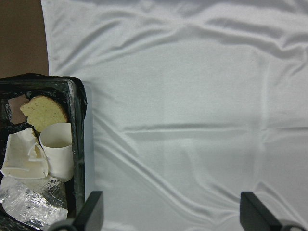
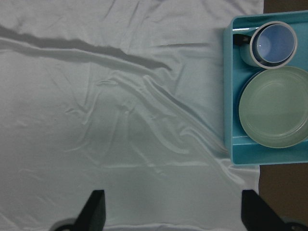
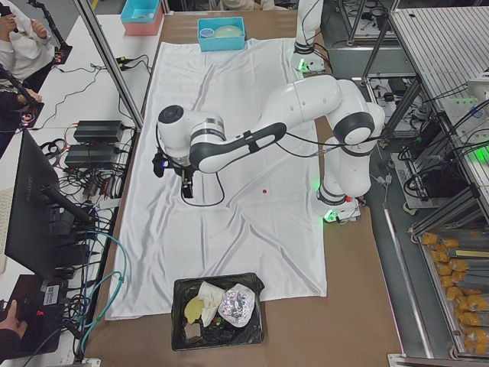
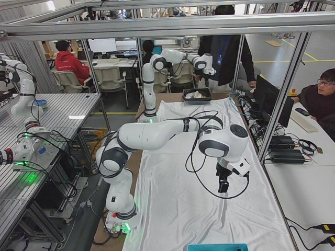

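Note:
In the camera left view my left gripper (image 3: pixel 187 189) hangs over the white cloth (image 3: pixel 214 252), beyond the black-lined bin (image 3: pixel 179 313). The left wrist view shows its fingers apart and empty, with bread (image 1: pixel 45 113), a white cup (image 1: pixel 57 159), crumpled white material (image 1: pixel 21 159) and foil (image 1: pixel 29 209) in the bin. My right gripper (image 4: pixel 223 185) hangs over the cloth near the teal tray (image 4: pixel 214 247); its fingers are open and empty. The right wrist view shows stacked cups (image 2: pixel 274 45) and plates (image 2: pixel 274 108) in that tray.
Most of the cloth is clear. A monitor (image 3: pixel 34 222), black boxes and cables stand on the side desk, past an aluminium frame post (image 3: pixel 107 61).

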